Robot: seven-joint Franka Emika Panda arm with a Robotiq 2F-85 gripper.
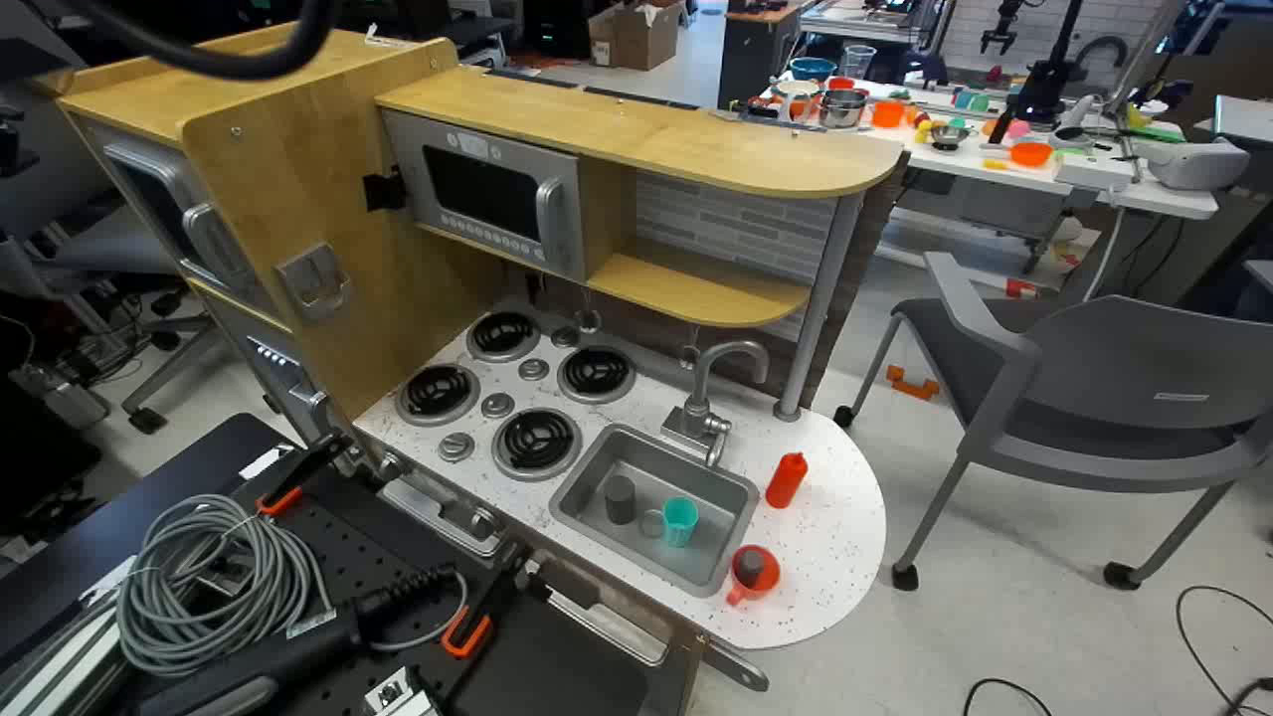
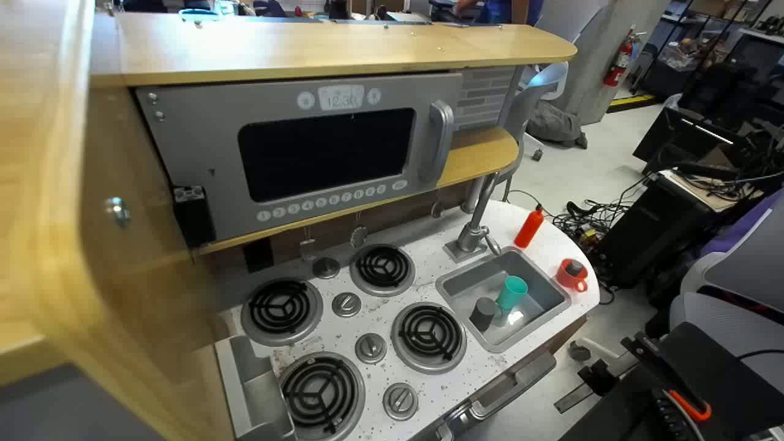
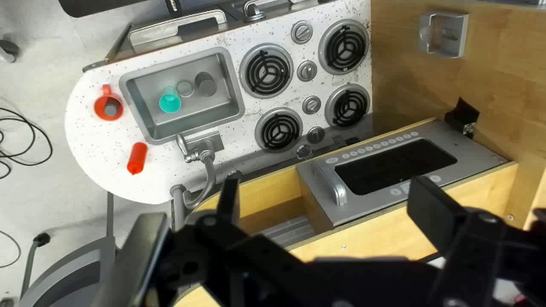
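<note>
My gripper shows in the wrist view with its two black fingers wide apart, open and empty, high over the toy kitchen. Inside the grey sink (image 1: 611,432) sit a teal cup (image 1: 680,521) and a dark grey cylinder (image 1: 620,499), side by side. A red bottle (image 1: 787,479) stands on the white counter, behind and to the right of the basin. Near the sink's right corner is a red cup (image 1: 765,583) with a grey object (image 1: 749,565) inside it. Neither exterior view shows the gripper.
The microwave (image 2: 316,147) and wooden shelf overhang the back of the counter. A faucet (image 1: 704,394) rises behind the sink. Several black burners (image 3: 266,71) fill the other side. Bare counter (image 3: 97,146) surrounds the red bottle.
</note>
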